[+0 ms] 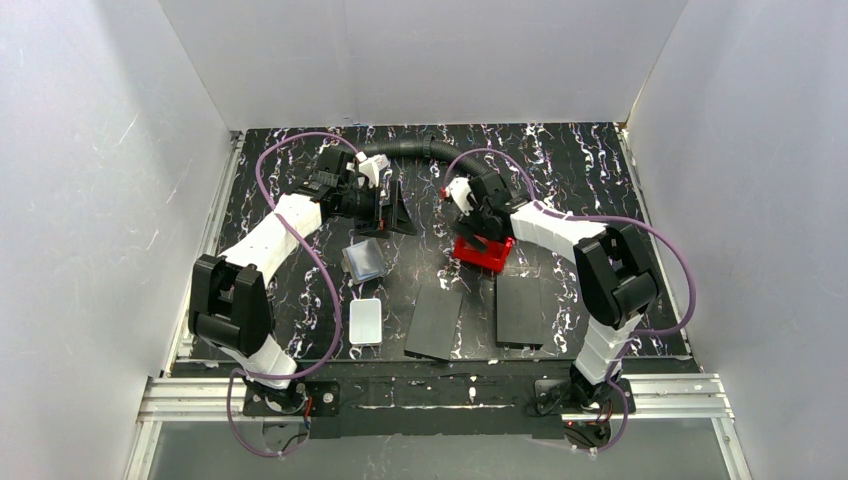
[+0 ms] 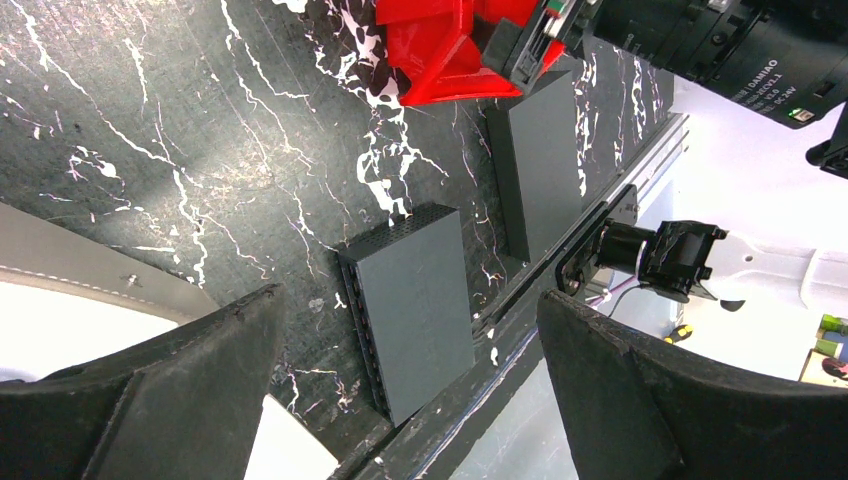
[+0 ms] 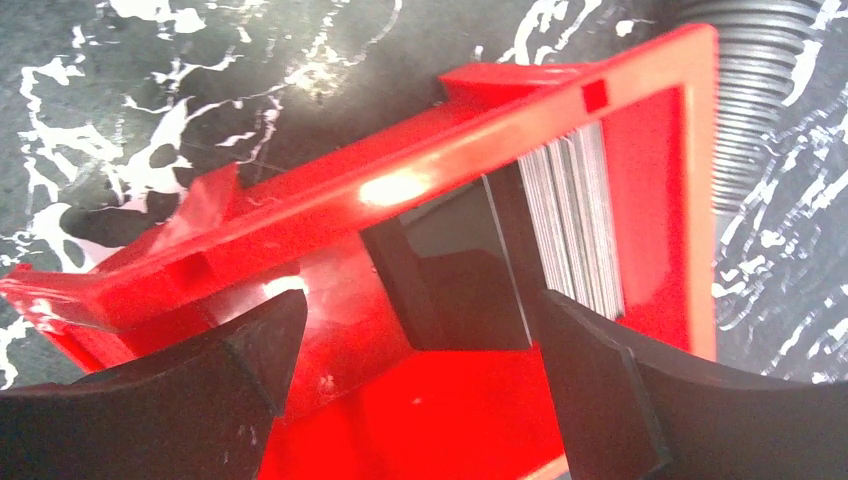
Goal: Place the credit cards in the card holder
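A red open-topped box [image 1: 482, 258] sits right of the table's middle. Inside it, the right wrist view shows a stack of cards with pale edges [image 3: 575, 225] and, beside them, glossy black cards [image 3: 455, 265]. My right gripper is over this box, its fingers wide apart; the right finger overlaps the black cards in view, and contact there is unclear. Above the table on the left, my left gripper [image 1: 390, 215] stands open and empty. Just below it in the top view lies a grey folding case [image 1: 365, 261], pale inside.
Two dark flat boxes [image 1: 434, 322] [image 1: 519, 311] and a white tray [image 1: 366, 321] lie along the front. A black corrugated hose [image 1: 408, 148] curves behind the red box. Bare table separates the folding case from the red box.
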